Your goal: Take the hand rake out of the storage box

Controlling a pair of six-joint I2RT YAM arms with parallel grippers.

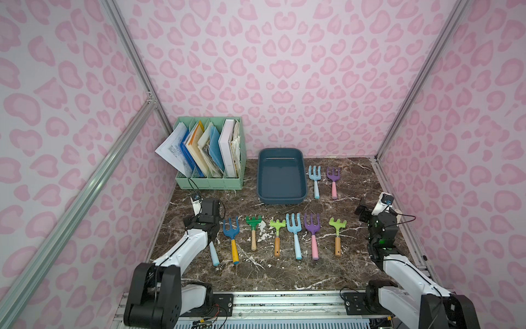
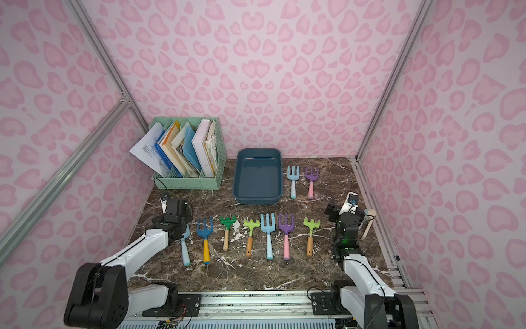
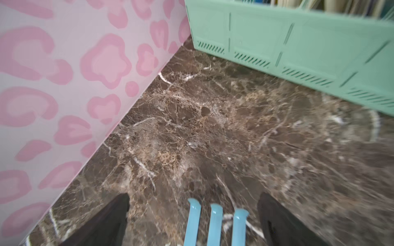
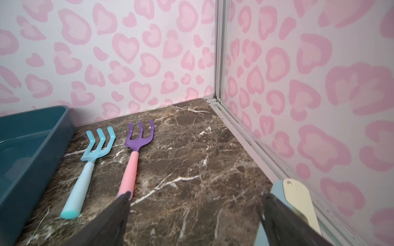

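The dark blue storage box (image 1: 281,175) stands at the back centre, its interior empty in both top views. Several hand rakes lie on the marble top: a row of blue, green, lime and purple-pink ones (image 1: 314,246) in front, two more (image 2: 293,189) right of the box. My left gripper is open above a light blue rake (image 3: 215,225) at the front left, nothing held. My right gripper is open at the right side, the two back rakes (image 4: 78,192) ahead of it, nothing between its fingers.
A mint file holder (image 1: 208,183) with papers stands at the back left. Pink patterned walls enclose the top on the back and sides. A pale flat object (image 4: 299,201) stands by the right wall. The back right corner is clear.
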